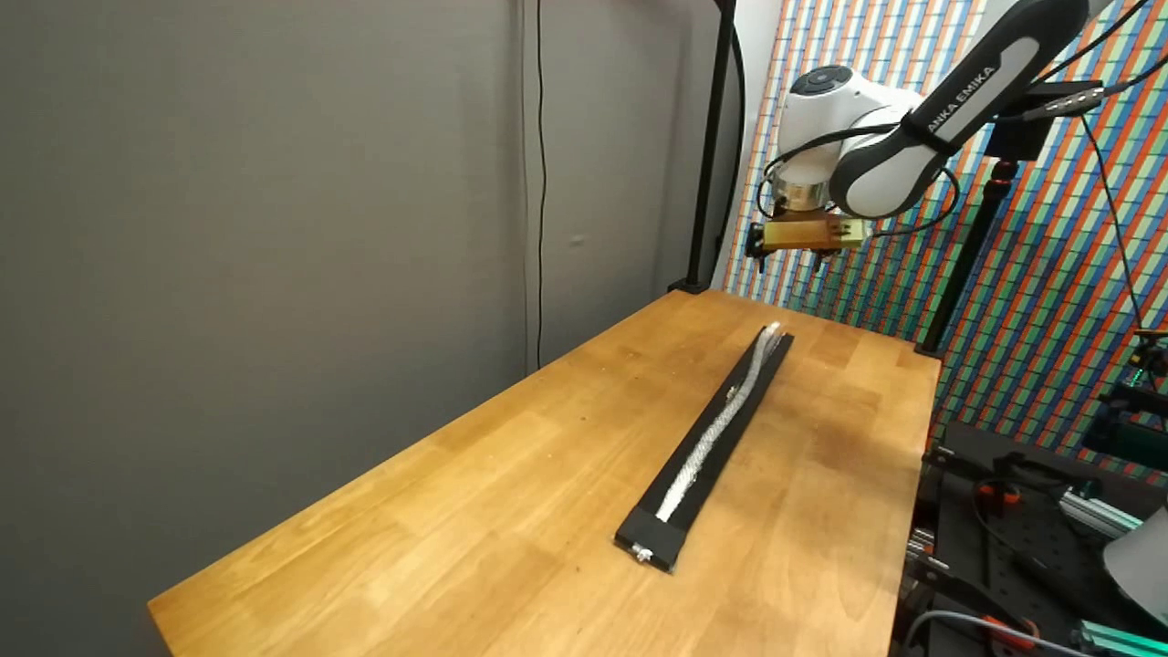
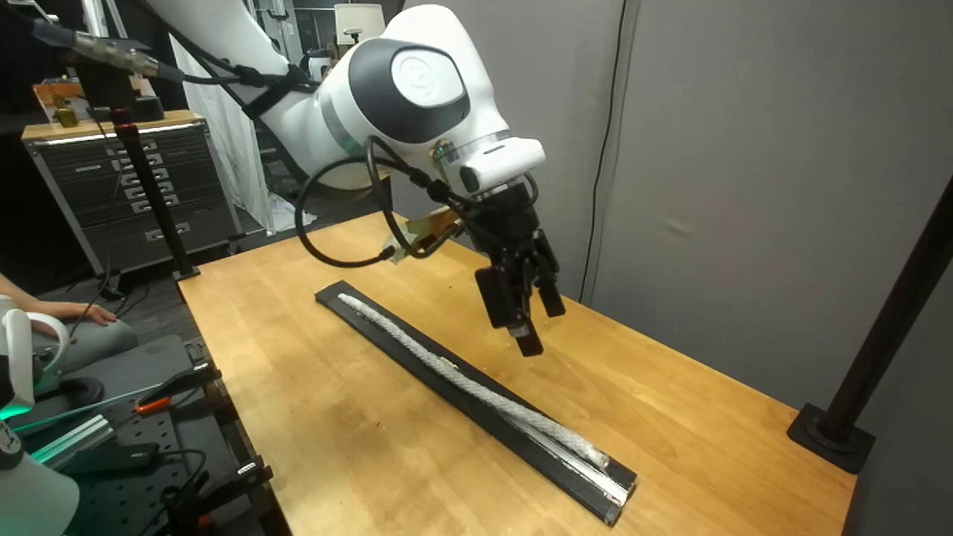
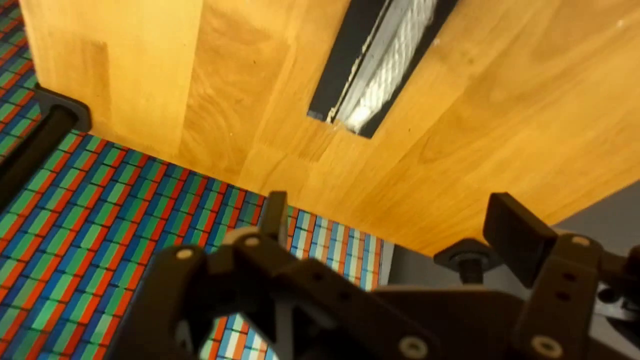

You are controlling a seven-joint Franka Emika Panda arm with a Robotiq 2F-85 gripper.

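Note:
A white braided rope [image 1: 711, 437] lies lengthwise on a long black channel strip [image 1: 646, 533], which rests flat on the wooden table. In exterior view 2 the rope [image 2: 464, 383] runs most of the strip [image 2: 527, 464], and a bare shiny groove shows beside its near end. My gripper stands open in the wrist view, with nothing between its fingers. It hangs in the air, clear of both strip and rope; exterior view 1 shows the gripper [image 1: 788, 263] high over the far end of the table. The wrist view catches one end of the rope [image 3: 384, 84].
Black posts rise at the table's edges, one [image 1: 709, 164] at the far left corner and another [image 1: 969, 257] at the far right. A grey wall [image 1: 328, 219] borders one long side. Apart from the strip, the tabletop [image 1: 460, 526] is clear.

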